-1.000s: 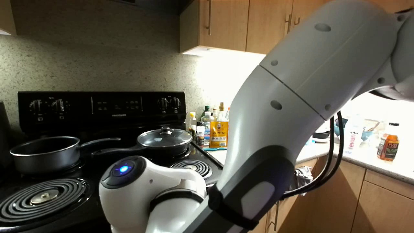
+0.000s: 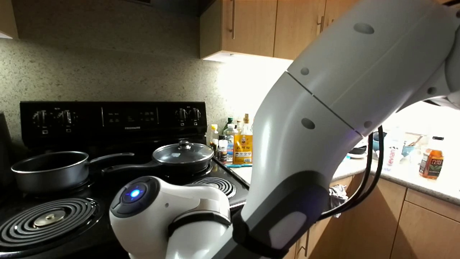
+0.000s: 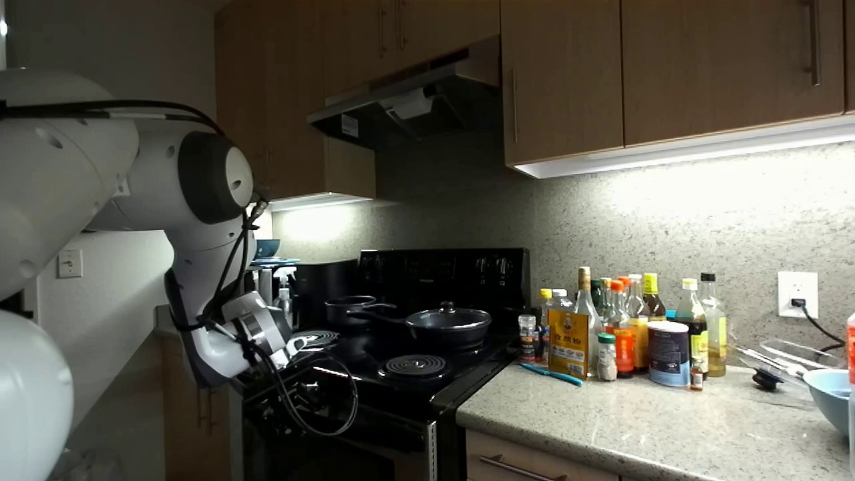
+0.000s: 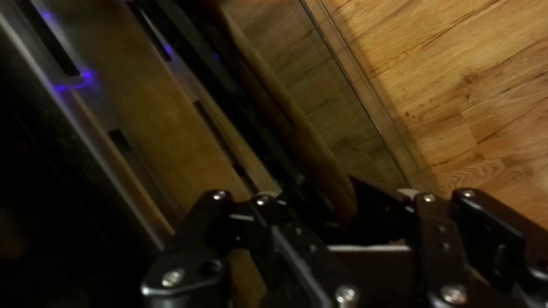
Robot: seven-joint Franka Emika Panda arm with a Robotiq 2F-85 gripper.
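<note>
In the wrist view my gripper has its dark fingers apart. The oven door's long handle runs diagonally down into the gap between them; whether either finger touches it is too dark to tell. Left of the handle lies the slotted metal edge of the oven door front. Exterior view 2 shows the arm's wrist low before the stove, with the fingertips lost among cables and shadow. In exterior view 1 the gripper is out of sight below the white wrist link.
A grey pot and a lidded pan sit on the back burners. Several bottles stand on the counter right of the stove. Wooden floor is bare in front of the oven.
In exterior view 1 the upper arm and elbow have shifted slightly to the right and down. The wrist link has dropped a little. Pot and pan have not moved.
</note>
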